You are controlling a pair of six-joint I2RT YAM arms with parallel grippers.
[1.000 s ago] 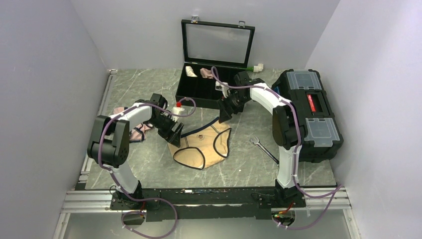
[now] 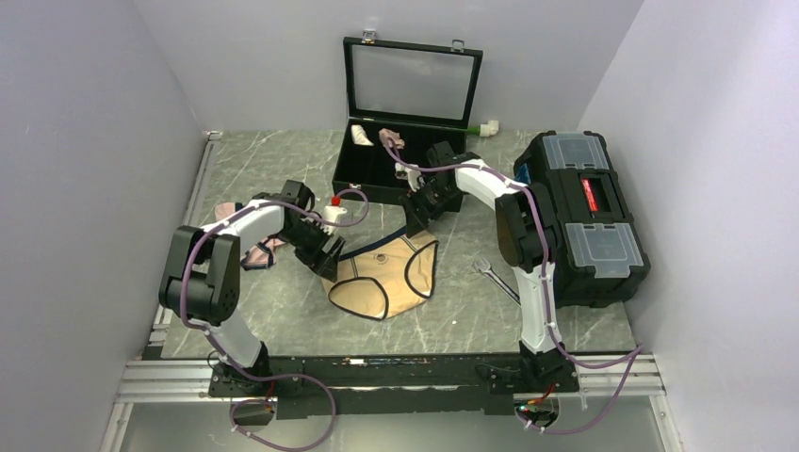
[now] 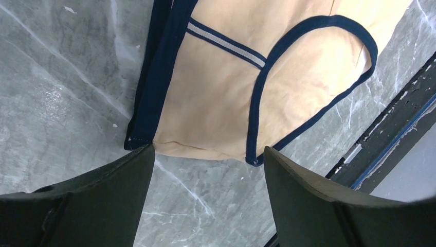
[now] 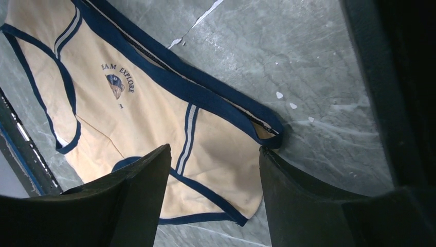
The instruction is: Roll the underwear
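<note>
The beige underwear (image 2: 400,287) with navy trim lies spread flat on the table, its waistband toward the black case. At its left end my left gripper is part open. One fingertip (image 3: 146,154) is close to the waistband corner, the other near the leg trim, and the side edge of the cloth (image 3: 205,113) lies between them. My right gripper stands open over the right end, where the waistband corner curls up by one fingertip (image 4: 265,154). Whether the fingers touch the cloth I cannot tell.
An open black case (image 2: 377,169) holding a few small cloths stands behind the underwear. Pink clothing (image 2: 259,254) lies beyond the left arm. A wrench (image 2: 497,280) and a large toolbox (image 2: 589,217) are on the right. The table in front is clear.
The right gripper has moved left and slightly forward onto the underwear's right corner. My left gripper has shifted a little toward the front at the left corner. The underwear lies as before.
</note>
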